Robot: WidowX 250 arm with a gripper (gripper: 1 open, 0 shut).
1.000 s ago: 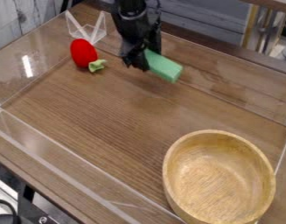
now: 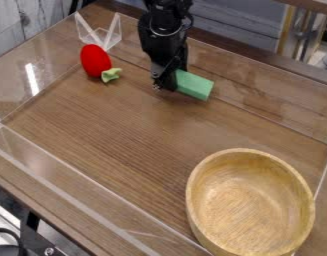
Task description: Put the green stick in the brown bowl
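The green stick (image 2: 194, 85) is at the back middle of the wooden table, its right end sticking out from my gripper (image 2: 169, 82). My black gripper reaches down from the top and is shut on the stick's left part, which the fingers hide. Whether the stick touches the table or hangs just over it, I cannot tell. Near the front right corner stands the brown bowl (image 2: 206, 190), light tan, wide and empty.
Left of the gripper lies a red egg-shaped object (image 2: 95, 60) with a small light-green piece (image 2: 111, 75) beside it. The table's middle (image 2: 139, 130) is clear. A raised wooden ledge (image 2: 266, 55) runs along the back.
The gripper and stick shifted slightly right and down. The bowl and the red object have stayed put.
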